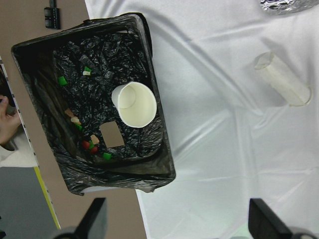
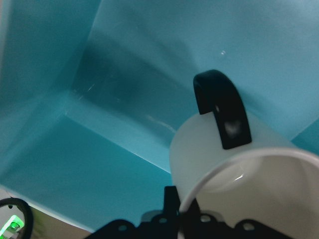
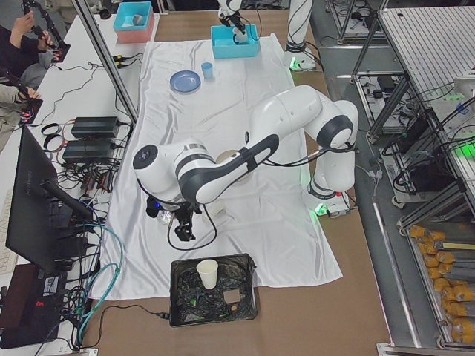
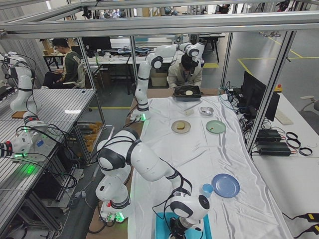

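My left gripper (image 3: 178,226) hangs above the cloth by the black-lined bin (image 3: 178,297); its fingers stand wide apart with nothing between them in the left wrist view. A white paper cup (image 1: 134,104) stands in that bin among small scraps. My right gripper is shut on the rim of a white mug (image 2: 209,134) with a black handle, held inside or just over the blue tub (image 2: 109,179). A pale cylinder (image 1: 283,79) lies on the cloth beside the bin.
A foil bowl (image 1: 286,5) lies near the bin. A green plate (image 4: 216,126), a plate with a yellow item (image 4: 181,130), a blue plate (image 4: 226,185) and a blue cup (image 4: 207,190) rest on the cloth. The middle of the cloth is clear.
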